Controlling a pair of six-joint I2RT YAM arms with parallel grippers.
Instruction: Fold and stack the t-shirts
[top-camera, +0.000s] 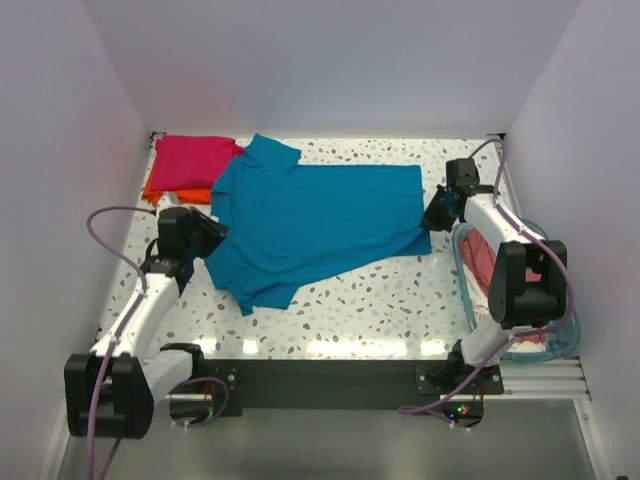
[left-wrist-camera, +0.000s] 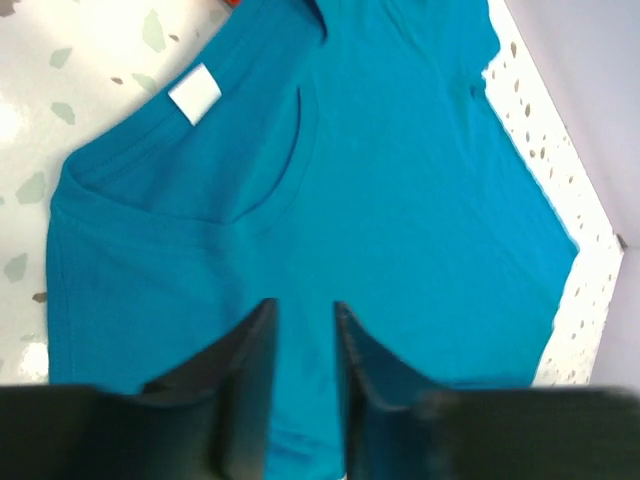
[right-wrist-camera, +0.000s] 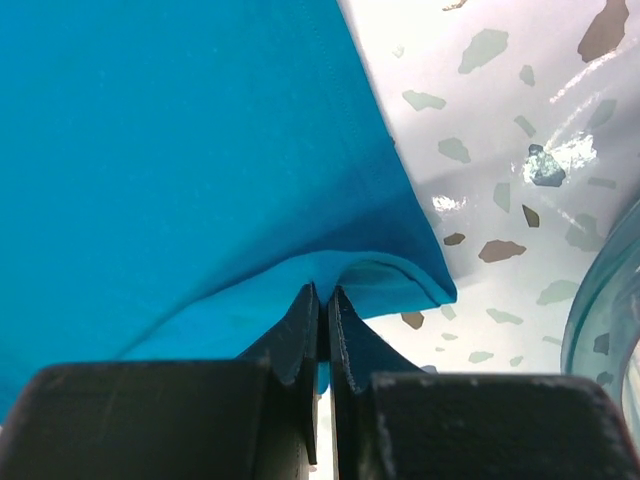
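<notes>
The blue t-shirt (top-camera: 330, 205) is spread across the table, its lower right part doubled over toward the back. My right gripper (top-camera: 427, 222) is shut on that edge; in the right wrist view a ridge of blue cloth (right-wrist-camera: 340, 262) runs into the meeting fingertips. At the shirt's left side my left gripper (top-camera: 222, 230) hangs above the cloth. The left wrist view shows its fingers (left-wrist-camera: 262, 335) apart, with no cloth pinched between them. The neckline and a white label (left-wrist-camera: 195, 94) show there. A folded red shirt (top-camera: 195, 162) rests on an orange one (top-camera: 178, 196) at back left.
A clear blue-tinted basket (top-camera: 572, 335) holding pink and white cloth (top-camera: 478, 256) stands close by my right arm. Bare speckled table (top-camera: 370, 318) lies in front of the shirt. Walls rise at the back and both sides.
</notes>
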